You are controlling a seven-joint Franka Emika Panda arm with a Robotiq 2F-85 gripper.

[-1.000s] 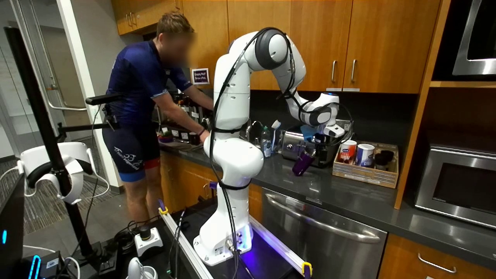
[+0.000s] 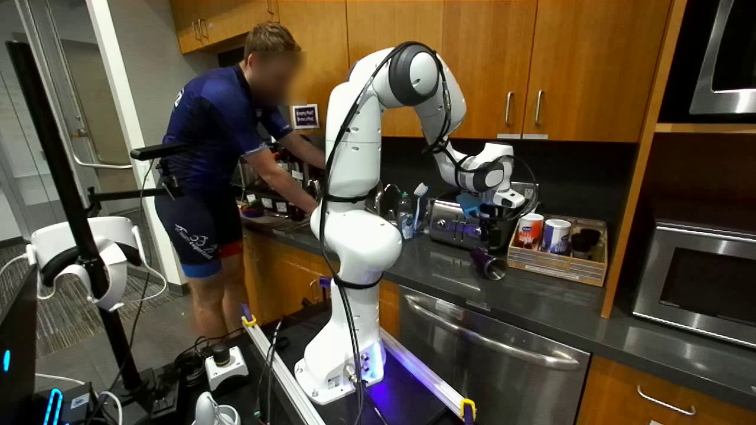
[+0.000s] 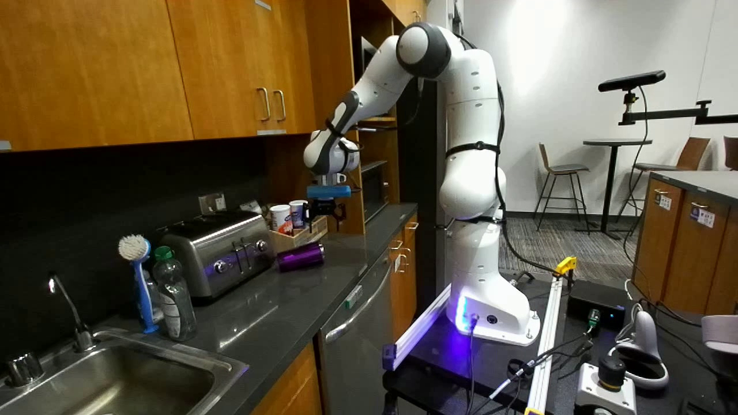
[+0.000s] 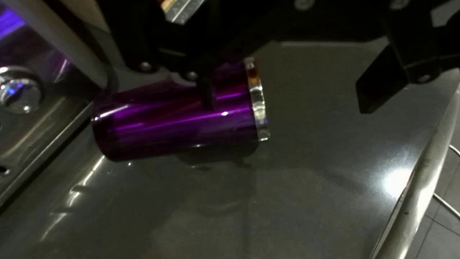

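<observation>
A shiny purple tumbler [image 4: 172,125] with a silver rim lies on its side on the dark counter. In exterior view 2 the same tumbler [image 3: 301,256] rests near the front of the toaster. My gripper stands wide open above it, pointing down. One black finger [image 4: 207,95] overlaps the tumbler in the wrist view; the other finger [image 4: 381,82] is over bare counter to the right. Nothing is between them. From the side, the gripper [image 3: 325,220] shows clear of the tumbler, a little higher.
A steel toaster [image 3: 219,252] stands beside the tumbler. Behind is a cardboard tray [image 2: 556,265] with canisters. A soap bottle [image 3: 174,294] and brush [image 3: 138,270] stand near the sink [image 3: 221,370]. A person [image 2: 220,134] leans over the counter. Counter in front of the tumbler is free.
A second ago the tumbler was tilted steeply, right at the gripper. Now it lies flat on the counter, lower and further right in exterior view 1. The arm has barely shifted.
</observation>
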